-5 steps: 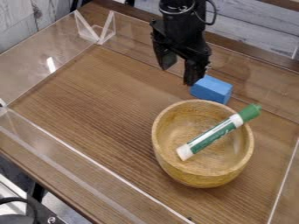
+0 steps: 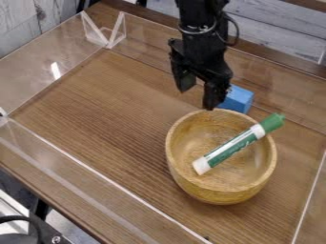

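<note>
The black arm reaches down from the top of the view, its open gripper [image 2: 197,95] hanging above the table behind a tan bowl [image 2: 188,181]. A blue block [image 2: 237,100] sits just right of the gripper, behind the bowl's rim. A green marker with a white label and a white lower end lies diagonally in the bowl, its green upper end over the right rim.
The wooden table [image 2: 95,124] is largely bare on the left. A clear plastic structure stands at the far upper left. A dark cable shows at the lower left edge.
The gripper has come lower and toward the bowl, now partly in front of the blue block's left side. The bowl and marker look unmoved.
</note>
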